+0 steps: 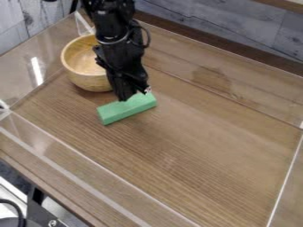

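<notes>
My black gripper (130,85) is shut, with nothing visible between its fingers. It hangs just above and behind a flat green block (124,110) that lies diagonally on the wooden table. A pale wooden bowl (81,62) is to the left, behind the gripper and partly hidden by it.
The table (213,146) is bare across the right and front. A raised back edge (225,40) runs along the far side. A dark cable (10,213) shows beyond the table at the lower left.
</notes>
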